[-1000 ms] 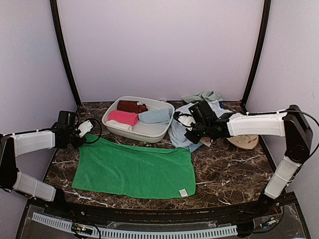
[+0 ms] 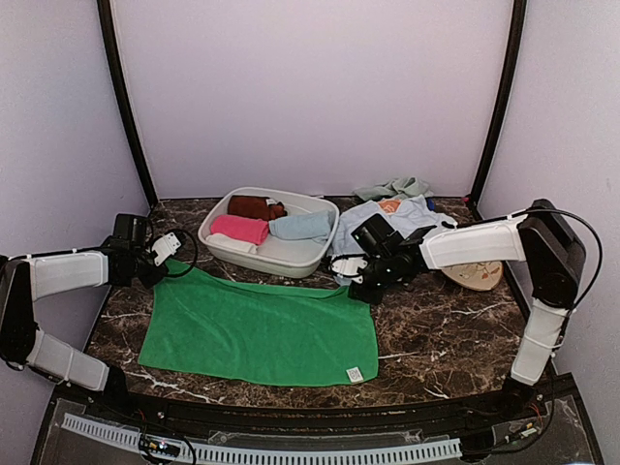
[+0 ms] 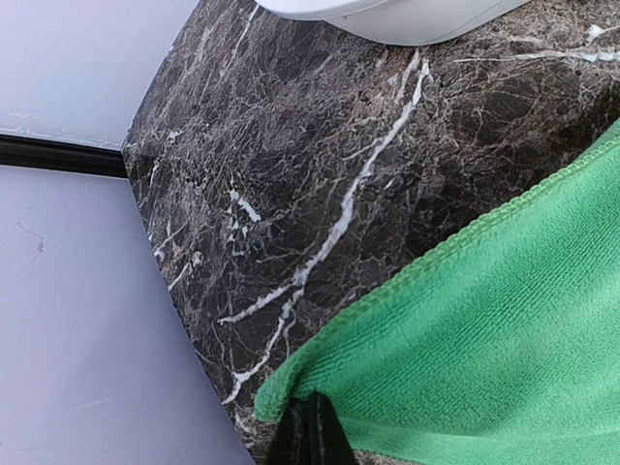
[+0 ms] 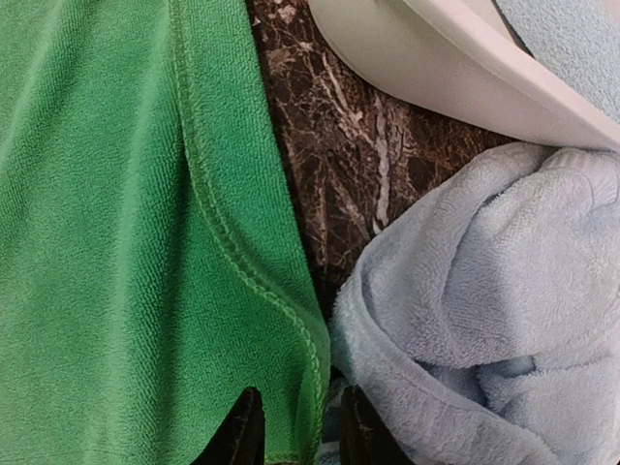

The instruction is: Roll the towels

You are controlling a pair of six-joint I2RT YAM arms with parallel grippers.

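A green towel (image 2: pixel 262 334) lies spread on the marble table, its far edge partly folded over. My left gripper is shut on the towel's far-left corner, at the lower middle of the left wrist view. My right gripper is part open at the towel's far-right corner, with the folded green hem between or just beyond its fingertips. Light blue towels (image 4: pixel 494 291) lie crumpled right beside that corner.
A white bin (image 2: pixel 262 254) with pink, brown, white and blue rolled towels stands at the back centre. A round object (image 2: pixel 475 276) sits at the right. The table's front right is clear.
My right gripper has come down and toward the front left, onto the green towel's far-right corner. The left gripper is nearly still.
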